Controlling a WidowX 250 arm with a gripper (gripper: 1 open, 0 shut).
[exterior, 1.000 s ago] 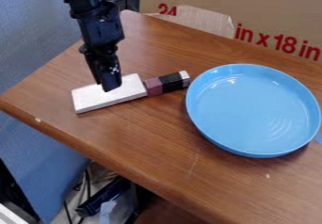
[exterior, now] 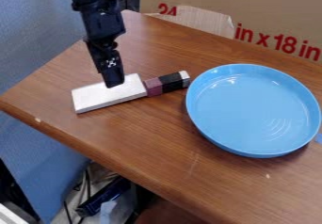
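My black gripper [exterior: 112,75] points down at the white slab [exterior: 98,98], its tip at or just over the slab's upper edge; whether it touches and how its fingers stand is hard to tell. The slab lies on the wooden table, in line with a maroon and black block [exterior: 164,85] that has a whitish end at the right. A light blue plate [exterior: 251,111] sits to the right of these.
A cardboard box [exterior: 251,11] stands along the table's back. The table [exterior: 189,40] is clear behind and in front of the objects. Its front left edge drops off to clutter below.
The gripper and arm have shifted a little, the upper arm slightly to the right. The slab, block and plate lie where they were.
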